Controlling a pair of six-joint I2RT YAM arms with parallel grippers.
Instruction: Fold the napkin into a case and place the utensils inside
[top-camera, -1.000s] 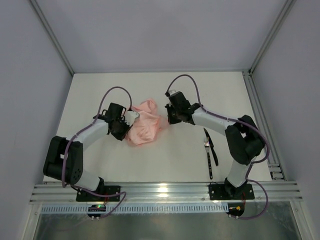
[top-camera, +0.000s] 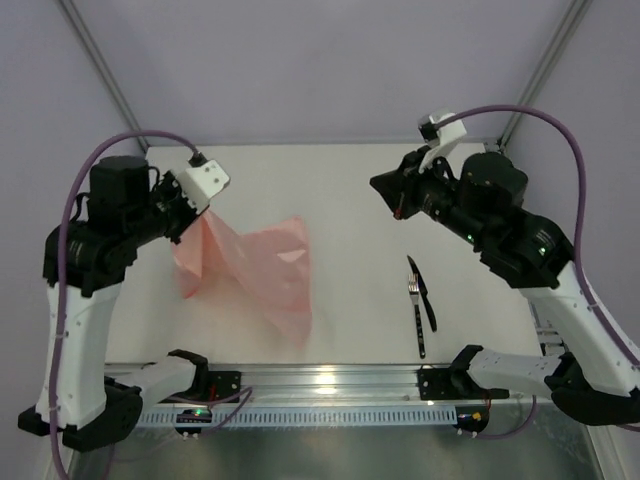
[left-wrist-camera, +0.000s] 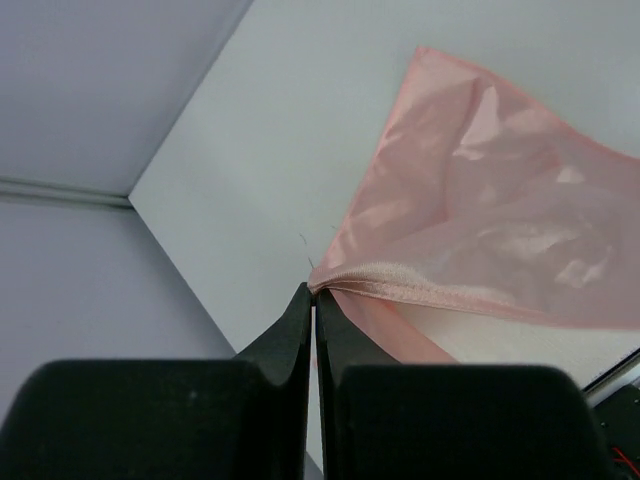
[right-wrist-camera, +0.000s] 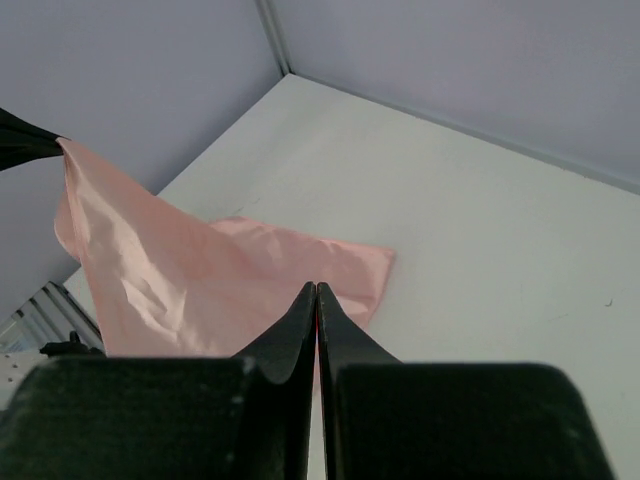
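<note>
The pink napkin (top-camera: 270, 270) hangs by a corner from my left gripper (top-camera: 178, 233), raised on the left, its rest draped toward the table. In the left wrist view the shut fingertips pinch the folded edge of the napkin (left-wrist-camera: 470, 180). My right gripper (top-camera: 393, 200) is raised at the right, shut, with nothing visible between its fingers and apart from the napkin. A fork (top-camera: 414, 325) and a black-handled knife (top-camera: 428, 310) lie side by side on the right of the white table.
The white table (top-camera: 350, 170) is clear at the back and centre. Walls surround it, with a metal rail (top-camera: 325, 380) along the front edge.
Both arms have risen and moved apart. The napkin has swung left and toward the front with my left gripper; its corner near my right gripper has come away from it.
</note>
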